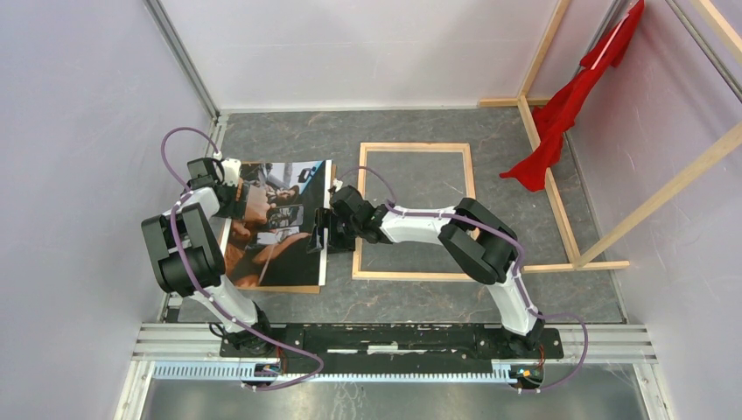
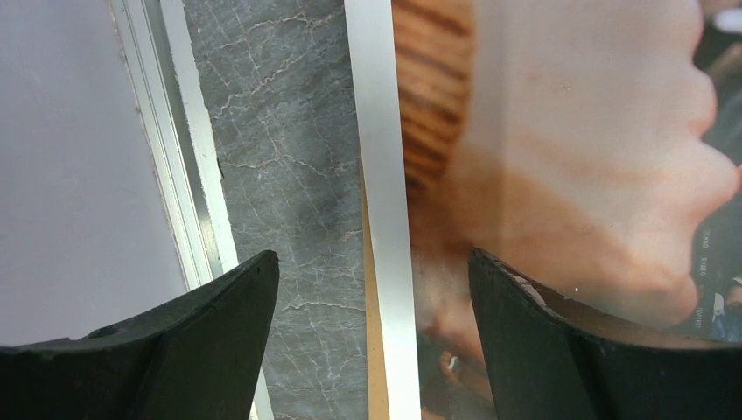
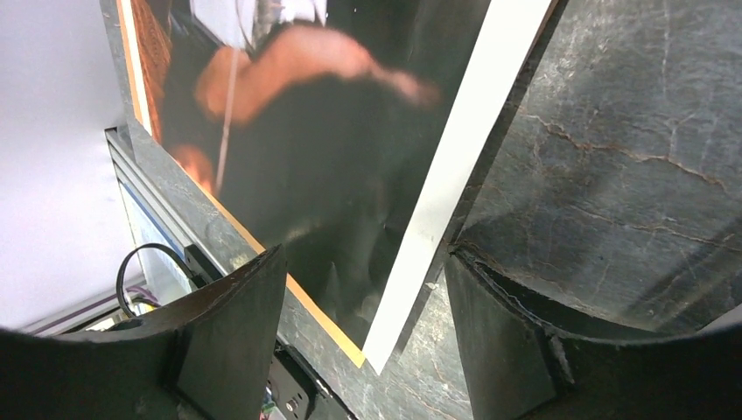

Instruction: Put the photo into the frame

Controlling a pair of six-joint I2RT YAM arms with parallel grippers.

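The photo (image 1: 282, 227), printed with people and edged white along its left and right sides, lies flat at the left of the table on a slightly larger tan board (image 1: 297, 289). An empty wooden frame (image 1: 411, 275) lies to its right. Over the photo's left edge, my left gripper stands open, its fingers on either side of the white border (image 2: 385, 201). My right gripper is open above the right edge, one finger over the photo and the other over the table, with the white strip (image 3: 446, 175) between them.
A red cloth (image 1: 564, 114) hangs over a wooden rack (image 1: 556, 210) at the right. My right arm (image 1: 420, 226) reaches across the empty frame. Grey walls close in the table; its front strip is clear.
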